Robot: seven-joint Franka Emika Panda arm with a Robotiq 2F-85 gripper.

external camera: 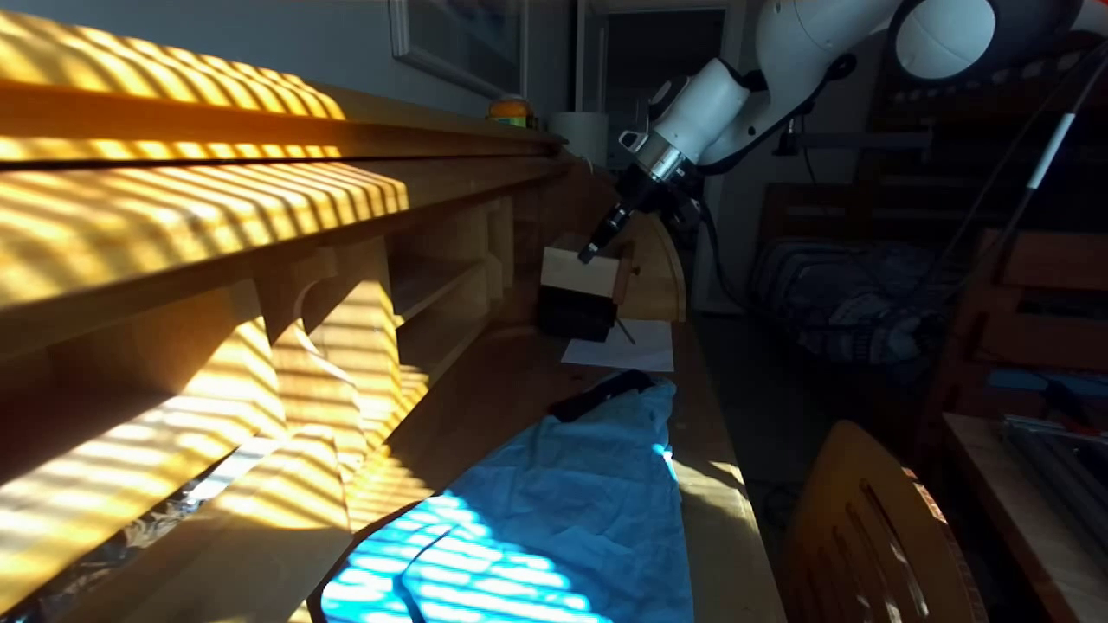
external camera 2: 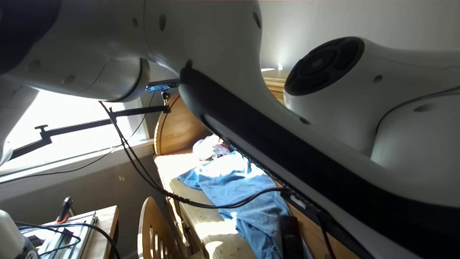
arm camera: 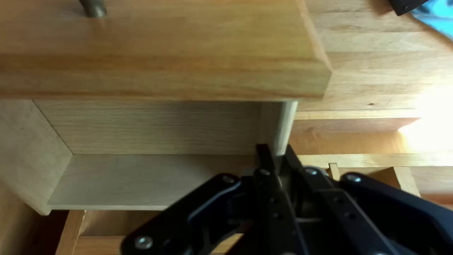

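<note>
A small wooden drawer [arm camera: 170,127] fills much of the wrist view, with its thick front panel [arm camera: 170,55] and a dark metal knob [arm camera: 94,8] at the top. My gripper is shut on the thin edge of the drawer's side wall, one black finger on either side. Seen from exterior view 1, the gripper [external camera: 588,254] reaches the pale drawer [external camera: 578,273] at the far end of the desk. A black box [external camera: 576,313] lies directly below the drawer; whether they touch is not clear. Exterior view 2 hides the gripper behind the arm.
White paper [external camera: 623,346] and a blue cloth [external camera: 550,478] lie on the desk, with a dark object [external camera: 600,394] on the cloth's far end. Shelves [external camera: 441,280] line the left side. A wooden chair [external camera: 883,529] stands at the right.
</note>
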